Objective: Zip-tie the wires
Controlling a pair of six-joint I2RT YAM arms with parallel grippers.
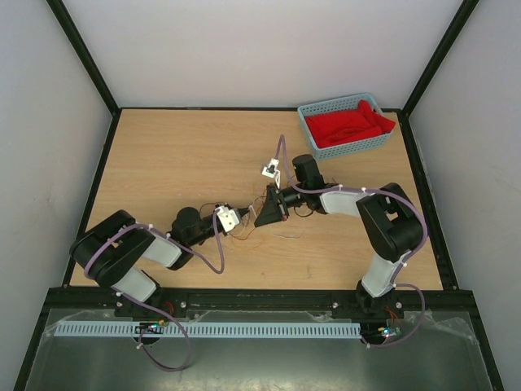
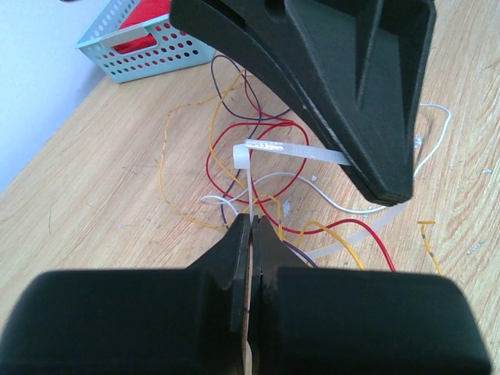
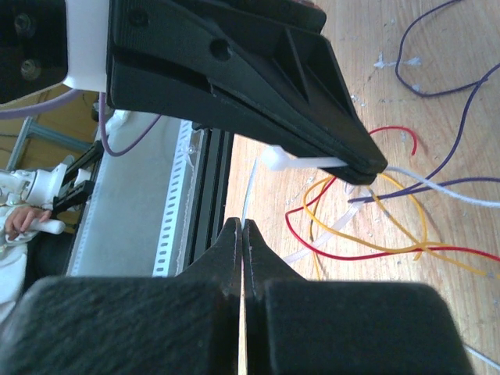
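Loose red, yellow, purple and white wires (image 2: 297,172) (image 3: 414,246) lie tangled on the wood beneath both grippers. My left gripper (image 1: 247,210) is shut, with a thin white zip tie strand running into its fingertips. The zip tie's head (image 2: 241,156) (image 3: 277,158) hangs just above them, its band reaching to the other gripper's finger. My right gripper (image 1: 269,208) is also shut, close beside the left one; a thin white strand rises from its fingertips in the right wrist view.
A blue basket (image 1: 350,148) with red cloth (image 1: 342,124) stands at the back right. The back left and front of the tabletop (image 1: 163,147) are clear. The table's dark front edge lies below both arms.
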